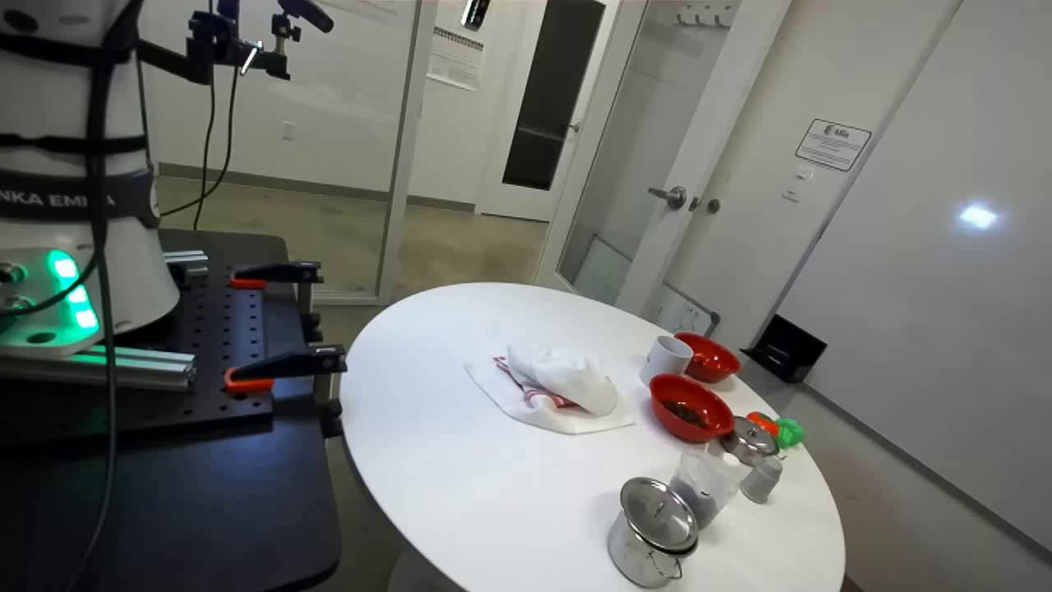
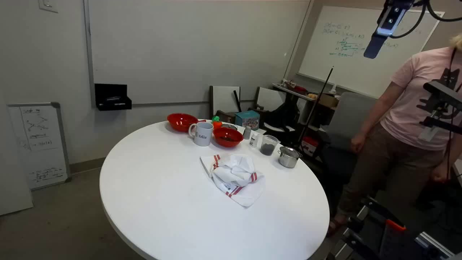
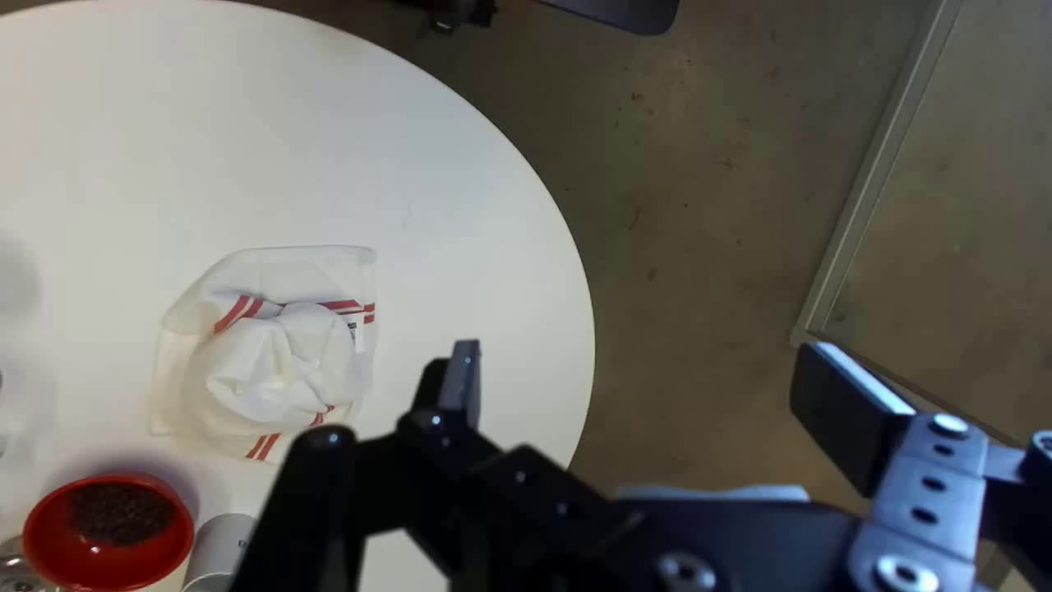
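High above the table's edge, my gripper is open, its two fingers wide apart with only floor and table far below between them. One dark finger (image 2: 375, 44) hangs at the top right of exterior view 2, well away from the tabletop. A white towel with red stripes (image 2: 236, 173) lies crumpled in a heap on the round white table (image 2: 173, 208). From the wrist view, the towel (image 3: 281, 360) is left of my fingers and untouched. Whether anything lies under its folds cannot be seen.
Around the far rim stand a white mug (image 2: 201, 133), an empty-looking red bowl (image 2: 182, 122), a red bowl with dark contents (image 1: 690, 408), a clear cup (image 2: 269, 144) and a lidded steel pot (image 2: 288, 156). The table's near side is bare. A person (image 2: 389, 112) stands at right.
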